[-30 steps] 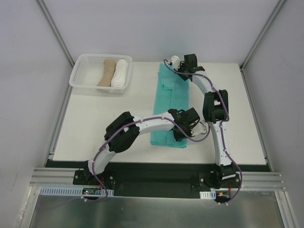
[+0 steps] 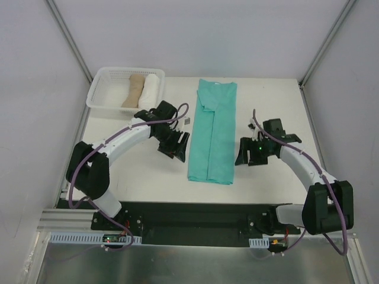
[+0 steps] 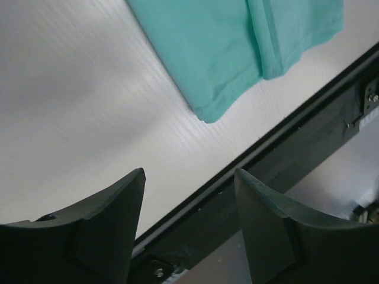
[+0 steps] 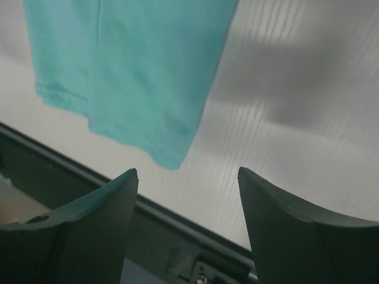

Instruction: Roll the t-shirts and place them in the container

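A teal t-shirt [image 2: 221, 139] lies folded into a long narrow strip in the middle of the table, running from the far edge toward the near one. To its left, my left gripper [image 2: 180, 155] hovers apart from it. On the other side is my right gripper [image 2: 242, 161], close to the strip's right edge near its lower end. The shirt's near end [image 3: 208, 106] shows beyond the left fingers in the left wrist view. In the right wrist view a corner of the teal shirt [image 4: 169, 151] sits ahead of the open fingers. Neither gripper has cloth between its fingers.
A white basket [image 2: 96, 93] at the back left holds a tan roll [image 2: 134, 90] and a white roll [image 2: 149, 91]. Bare white table [image 2: 136, 177] shows on both sides of the shirt. A dark rail [image 2: 195, 208] borders the near edge.
My left gripper has withdrawn from over the shirt to its left side. The right gripper has come from the shirt's far end down to beside its near end. The shirt's near end lies unchanged.
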